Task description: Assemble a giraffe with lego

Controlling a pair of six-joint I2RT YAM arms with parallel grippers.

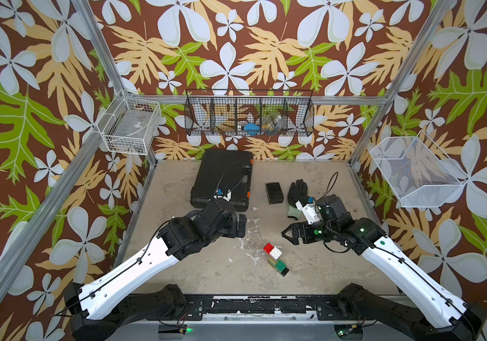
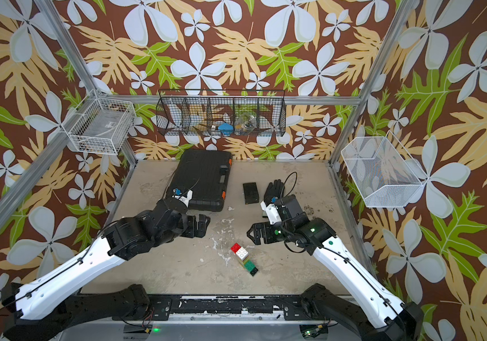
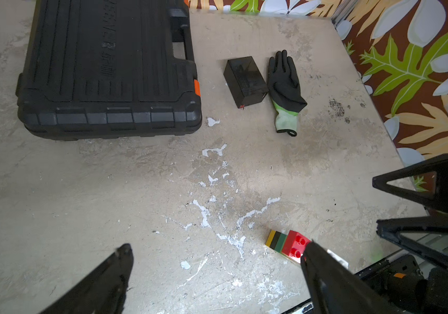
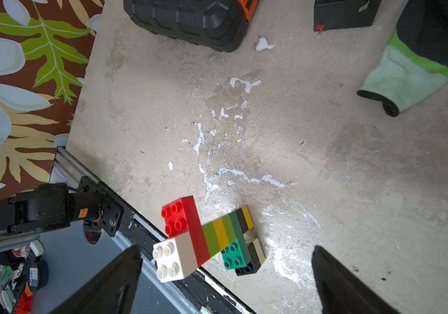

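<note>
The Lego figure (image 4: 224, 235) stands on the table near its front edge, between my two arms. A red brick (image 1: 268, 247) and a white brick (image 1: 275, 253) sit at its top. Below them runs a yellow-and-green column, with a green brick (image 1: 280, 266) and black bricks at the base. My right gripper (image 1: 293, 233) hangs behind and right of the figure, apart from it, open and empty. Farther off to the left, my left gripper (image 1: 240, 226) is also open, with only bare table between its fingers.
A black tool case (image 1: 220, 179) lies at the back left. Behind the right gripper are a small black box (image 1: 274, 193) and a work glove (image 3: 285, 89). Wire baskets (image 1: 249, 116) hang at the back. Table in front of the case is clear.
</note>
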